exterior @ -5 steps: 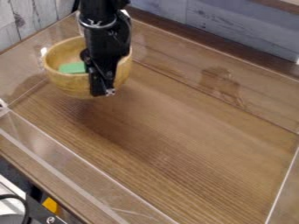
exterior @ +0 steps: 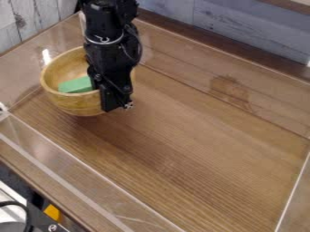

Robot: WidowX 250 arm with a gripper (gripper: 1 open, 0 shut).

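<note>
My black gripper [exterior: 118, 91] is at the upper left, shut on the near right rim of a wooden bowl [exterior: 63, 100]. A green object [exterior: 75, 84] lies inside the bowl, partly hidden by the gripper. Whether the bowl rests on the wooden table [exterior: 194, 154] or hangs just above it is hard to tell.
The middle and right of the table are clear. Pale walls [exterior: 248, 27] border it at the back. A black cable [exterior: 14, 216] and a small yellow object [exterior: 51, 212] show at the lower left, beyond the table's edge.
My gripper and the bowl are lower in the view than about a second ago, with the green object still inside the bowl.
</note>
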